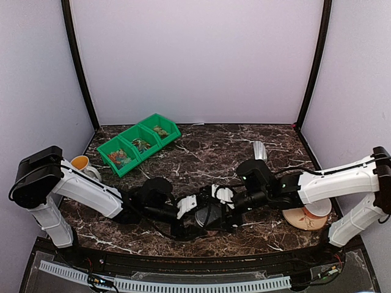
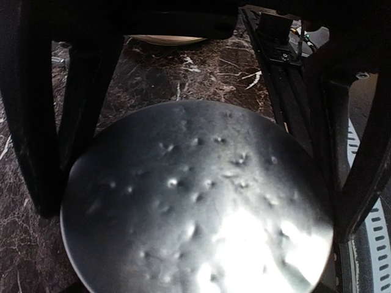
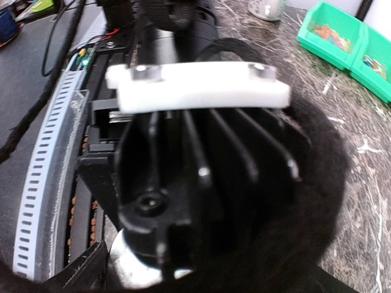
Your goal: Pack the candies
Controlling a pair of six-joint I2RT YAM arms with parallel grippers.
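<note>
A round jar or tin with a dented metal lid (image 2: 195,201) fills much of the left wrist view. My left gripper (image 1: 190,229) is shut on it, its fingers (image 2: 36,177) against opposite edges of the lid. In the top view the same lid (image 1: 206,218) shows between the two arms, partly covered by them. My right gripper (image 1: 227,223) stands open close to the lid's right side; the right wrist view shows mostly the left gripper's black body, with a bit of lid (image 3: 131,265) below. Candies lie in a green three-part tray (image 1: 139,145), sorted by compartment.
A white mug (image 1: 90,168) stands at the left, a white-lidded container on a wooden disc (image 1: 296,218) at the right. A shiny silvery item (image 1: 260,151) lies at the back right. Between tray and that item the marble-patterned table is clear.
</note>
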